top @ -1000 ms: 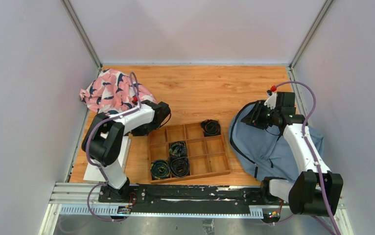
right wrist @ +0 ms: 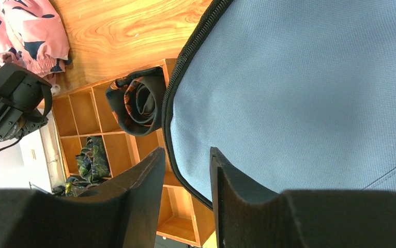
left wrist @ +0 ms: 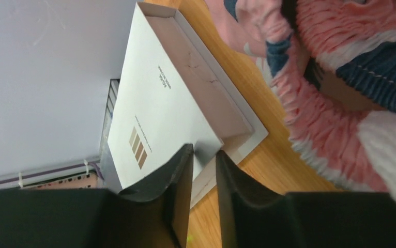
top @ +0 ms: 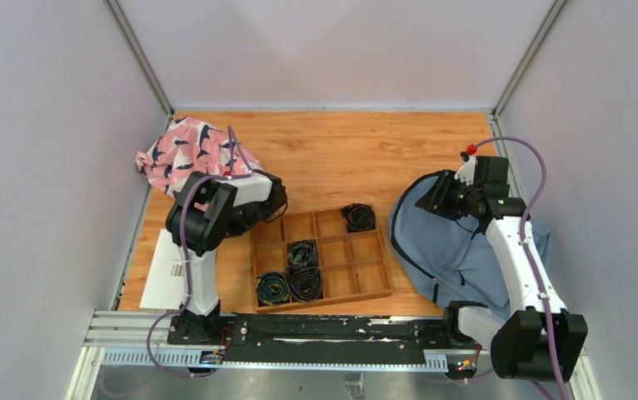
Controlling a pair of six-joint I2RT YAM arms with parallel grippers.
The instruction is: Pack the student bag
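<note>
My left gripper is low at the white box on the table's left, its fingertips at the lid's near corner, slightly apart; whether they touch it is unclear. Beside it lies pink patterned fabric. My right gripper hangs part open over the light blue bag with black zipper, nothing seen between its fingers.
A wooden divider tray stands front centre, holding several dark rolled cloths among empty compartments. The back middle of the table is clear.
The left arm has shifted and turned at the white box, its elbow moving right. The right arm moved slightly up and to the right.
</note>
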